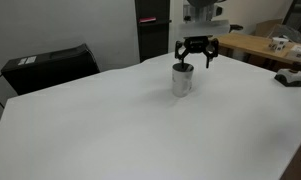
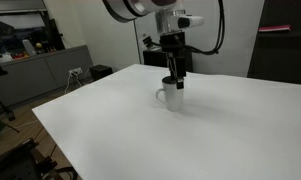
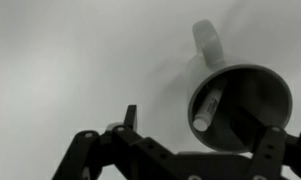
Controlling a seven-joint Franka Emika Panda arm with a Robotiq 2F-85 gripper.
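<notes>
A white mug (image 1: 182, 80) with a dark inside stands upright on the white table. In the wrist view the mug's handle (image 3: 207, 42) points up and a short pale stick-like object (image 3: 208, 108) leans inside the cup. My gripper is open, its fingers wide apart. One finger (image 3: 246, 126) is over the mug's mouth, seemingly inside its rim; the other finger (image 3: 130, 119) is outside the mug, to the left. From exterior view 2, the mug (image 2: 172, 97) sits right under the gripper, handle to the left. Contact with the rim cannot be made out.
Wide bare table (image 1: 100, 125) surrounds the mug. A black box-shaped device (image 1: 50, 70) is at the table's far left edge. Beyond the right side, a wooden table (image 1: 252, 45) holds small objects.
</notes>
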